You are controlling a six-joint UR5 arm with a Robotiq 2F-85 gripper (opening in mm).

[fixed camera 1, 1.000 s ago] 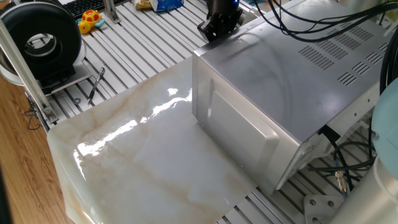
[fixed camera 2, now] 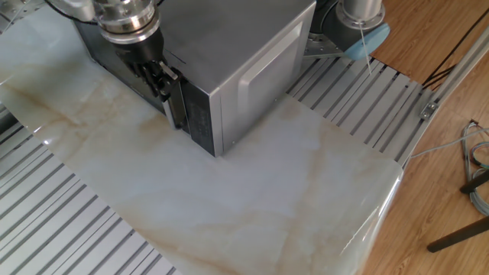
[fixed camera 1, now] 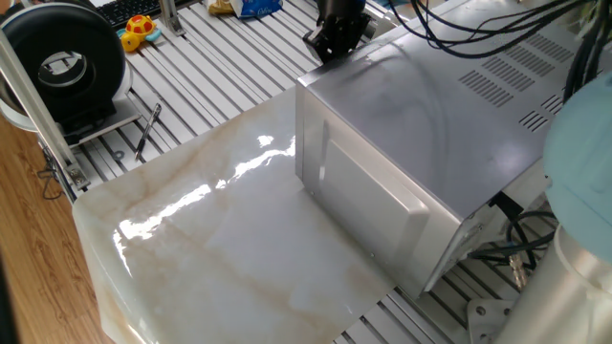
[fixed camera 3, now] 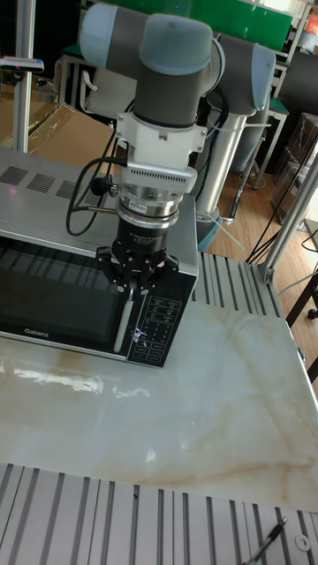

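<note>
A silver microwave (fixed camera 1: 402, 105) stands on the table, and its dark front door (fixed camera 3: 52, 301) looks shut in exterior view 3. Its upright handle (fixed camera 3: 125, 320) runs beside the button panel (fixed camera 3: 155, 329). My black gripper (fixed camera 3: 130, 282) points down at the handle's upper end, right in front of the door. In exterior view 2 the gripper (fixed camera 2: 165, 90) is at the top of the same handle (fixed camera 2: 174, 114). Whether the fingers touch or clasp it is not clear. Exterior view 1 shows the gripper (fixed camera 1: 333, 46) only partly, past the microwave's front edge.
A glossy marbled sheet (fixed camera 2: 267, 198) covers the table before and beside the microwave, with nothing lying on it there. Slatted table (fixed camera 1: 210, 67) extends beyond. A pen (fixed camera 1: 148, 131), a yellow-orange toy (fixed camera 1: 140, 32) and a black round device (fixed camera 1: 65, 62) stand apart. Cables (fixed camera 1: 497, 48) hang over the microwave.
The arm's pale blue joint cover has shifted left in exterior view 1, and the cables over the microwave have moved. The gripper has barely moved; the microwave stays in place.
</note>
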